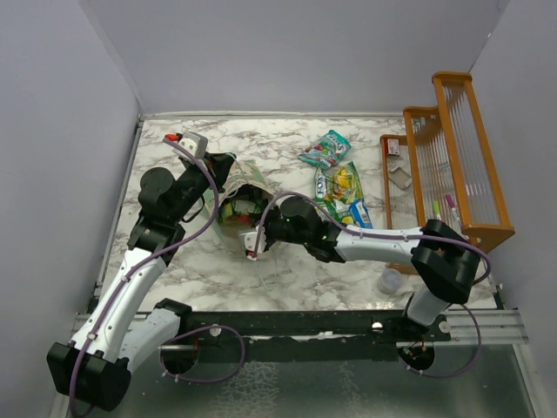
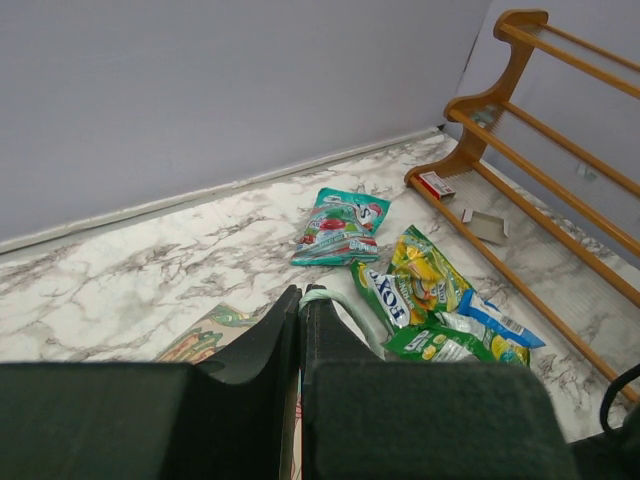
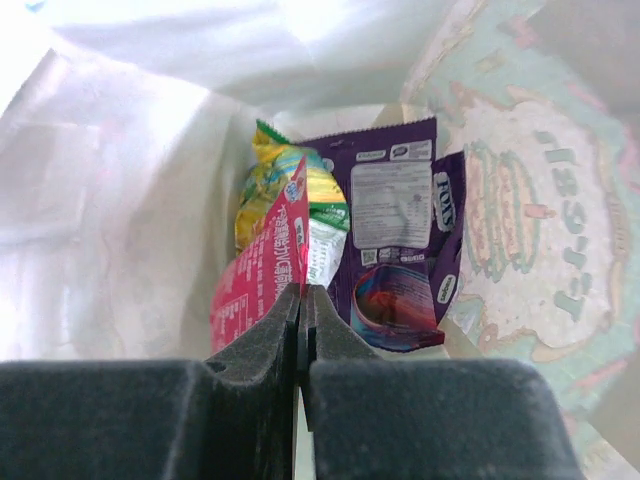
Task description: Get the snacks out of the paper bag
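The paper bag [image 1: 248, 177] stands on the table, its mouth facing my right arm. In the right wrist view my right gripper is shut on a red snack packet [image 3: 265, 262] at the bag's opening. Inside the bag lie a purple packet [image 3: 372, 290] and a yellow-green packet [image 3: 262, 188]. My left gripper is shut at the bag's upper edge; a pale handle [image 2: 350, 303] passes at its fingertips, and I can't tell what lies between them.
A teal packet [image 1: 327, 149], a yellow packet [image 1: 346, 181] and other snack packets lie on the table right of the bag. A wooden rack [image 1: 467, 157] stands at the far right. A clear cup [image 1: 390, 280] sits near the front right.
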